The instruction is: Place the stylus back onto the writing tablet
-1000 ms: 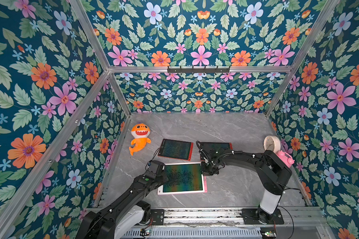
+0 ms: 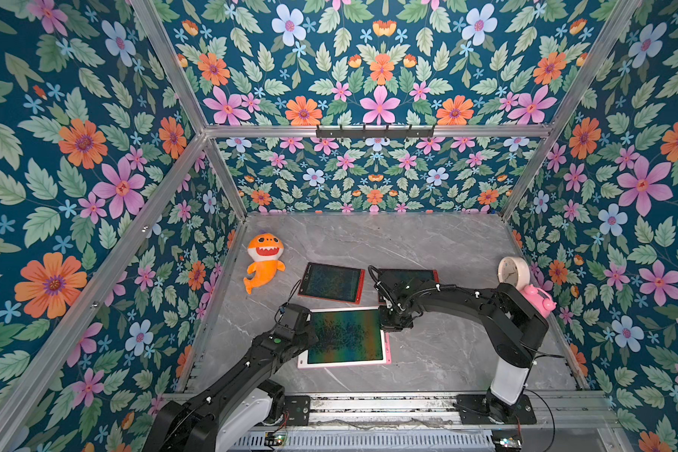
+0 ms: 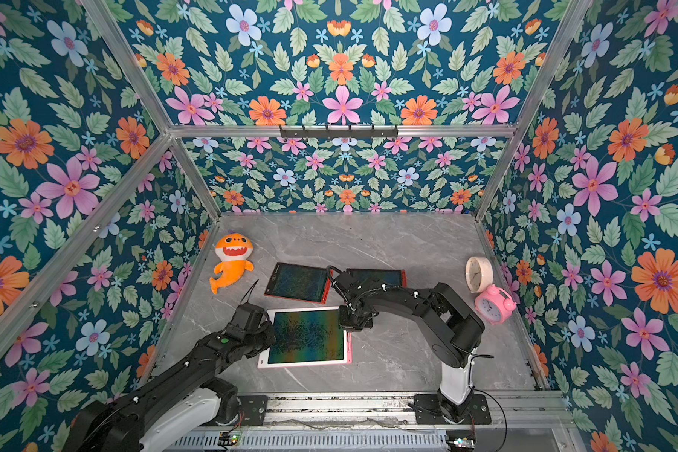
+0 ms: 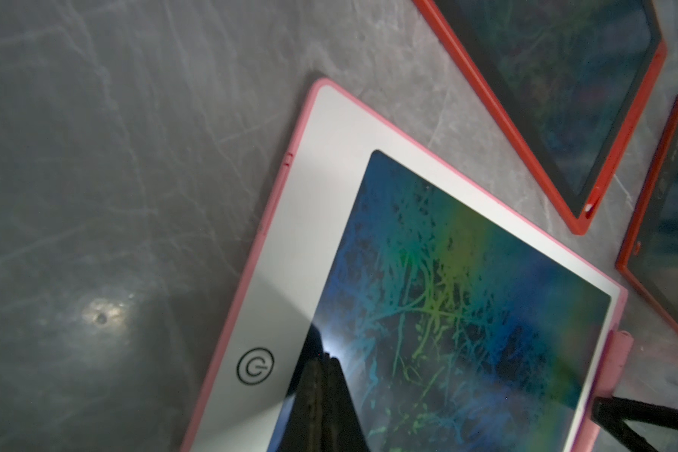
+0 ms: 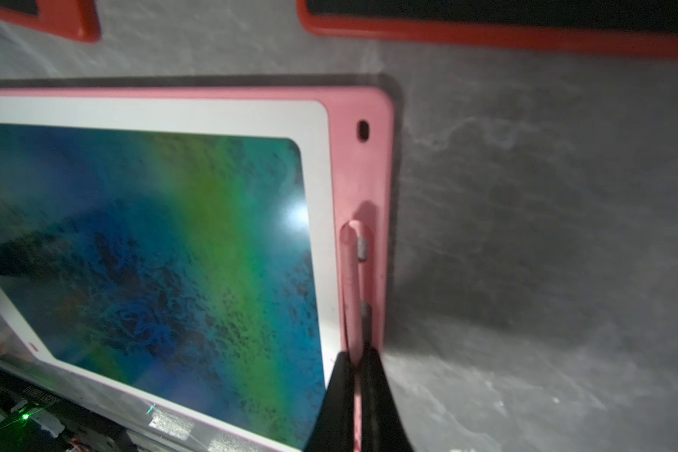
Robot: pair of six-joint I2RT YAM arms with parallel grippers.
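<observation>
A white tablet with pink edging (image 2: 342, 336) lies at the front centre, its screen covered in rainbow scribbles. Along its right pink border sits the pink stylus (image 5: 351, 286), in line with the slot there. My right gripper is shut at the stylus's lower part; whether it grips it or only presses over it I cannot tell. In the left wrist view my left gripper is shut with nothing visible between its fingers, over the tablet's left part near the round button (image 4: 255, 366).
Two red-edged tablets (image 3: 297, 281) (image 3: 376, 275) lie behind. An orange shark plush (image 2: 263, 260) is at the back left; a beige clock (image 3: 478, 274) and pink alarm clock (image 3: 494, 305) stand at the right. Bare marble table (image 2: 452, 233) shows at the back.
</observation>
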